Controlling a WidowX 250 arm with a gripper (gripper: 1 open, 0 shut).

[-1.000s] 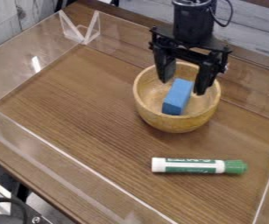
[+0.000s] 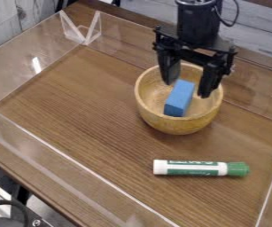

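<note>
My black gripper hangs over a yellow bowl at the upper middle of the view, its two fingers spread wide near the bowl's left and right sides, open. A blue block lies inside the bowl, below and between the fingers. A green and white tube lies on the wooden table at the lower right, apart from the bowl.
The wooden table is clear on the left and in the front middle. A pale wall or rim runs along the back edge. A dark cable shows at the lower left corner.
The gripper has shifted very slightly over the bowl; the bowl, block and tube look unmoved.
</note>
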